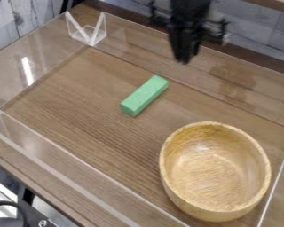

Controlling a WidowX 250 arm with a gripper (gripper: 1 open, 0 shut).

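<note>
My gripper [186,37] is at the top centre of the camera view, dark and motion-blurred, well behind a green rectangular block [144,95] that lies flat on the wooden table [61,124]. The blur hides whether its fingers are open or shut. A round, pale wooden bowl [215,171] sits at the lower right, apart from the block.
A clear plastic piece [88,29] stands at the back left. Dark cables [14,208] lie at the bottom left corner. The left and front middle of the table are clear.
</note>
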